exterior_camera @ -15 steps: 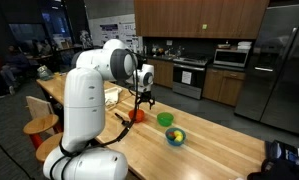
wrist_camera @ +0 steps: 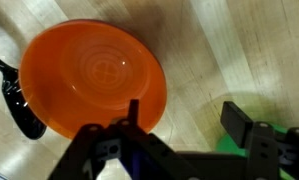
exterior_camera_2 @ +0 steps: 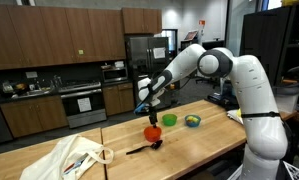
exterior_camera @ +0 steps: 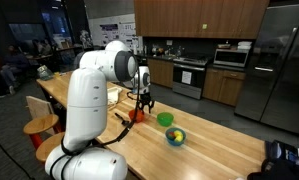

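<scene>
An orange-red bowl (wrist_camera: 94, 70) lies under the left part of the wrist view, its inside empty. My gripper is above the table, its fingers spread apart and nothing between them. The left finger overlaps the bowl's rim in that view; bare wood shows through the gap. Close to the right finger is a green bowl (wrist_camera: 234, 145), partly hidden. In exterior view 1 the gripper (exterior_camera: 144, 102) hangs just above and beside the red bowl (exterior_camera: 137, 116), with the green bowl (exterior_camera: 165, 119) farther right.
A blue bowl (exterior_camera: 175, 136) with yellow contents stands in front of the green one. A black utensil (wrist_camera: 17, 95) lies against the red bowl's left side. White cloth (exterior_camera_2: 72, 157) covers part of the table. Bare wood (exterior_camera: 214, 155) extends to the right.
The arm's wrist has shifted slightly down and to the left in exterior view 1. The bowls have stayed where they were.
</scene>
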